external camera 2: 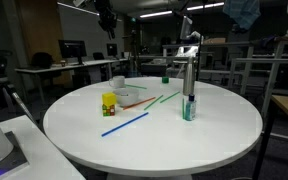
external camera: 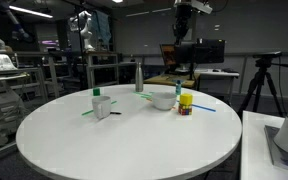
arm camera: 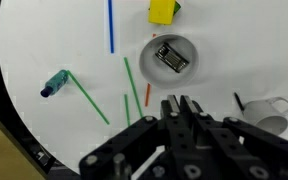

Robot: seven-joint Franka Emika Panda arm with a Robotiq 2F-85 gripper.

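My gripper hangs high above the round white table, its dark fingers close together at the bottom of the wrist view; nothing can be made out between them. In exterior view 2 the arm point(external camera 2: 106, 15) shows at the top. A white bowl point(arm camera: 189, 73) lies ahead of the fingers in the wrist view, with a dark and silver object point(arm camera: 171, 57) inside. Beside the bowl is a yellow block point(arm camera: 162, 11), seen with a multicoloured lower part point(external camera 2: 109, 111) in exterior view 2. A white mug point(arm camera: 268, 116) stands to the right.
Around the bowl lie a blue stick point(arm camera: 111, 25), green sticks point(arm camera: 133, 86) and an orange stick point(arm camera: 148, 94). A teal-labelled bottle point(external camera 2: 189, 109) and a grey bottle point(external camera 2: 190, 77) stand upright. A black pen point(arm camera: 239, 101) lies near the mug. The table's near side point(external camera: 114, 155) is clear.
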